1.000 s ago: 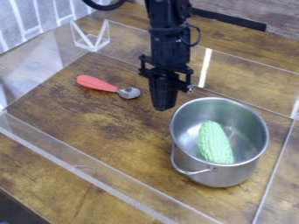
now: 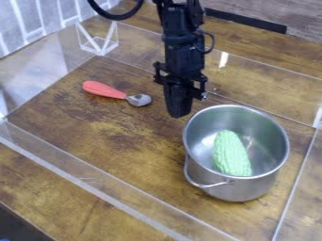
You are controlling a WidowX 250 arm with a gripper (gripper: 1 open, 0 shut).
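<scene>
My gripper [image 2: 179,104] hangs over the table just behind and left of a steel pot [image 2: 266,137], pointing down and shut, with nothing visible between its fingers. Inside the pot lies a green corn-shaped object [image 2: 231,154]. A spoon with a red handle [image 2: 104,90] and a metal head lies to the left of the gripper.
The wooden table [image 2: 94,169] is clear at the front left and at the back right. A white wire-like object [image 2: 98,38] stands at the back left. Clear panels or edges border the table at the left and right.
The arm and gripper have shifted slightly to the right. The pot, corn and spoon have not visibly moved.
</scene>
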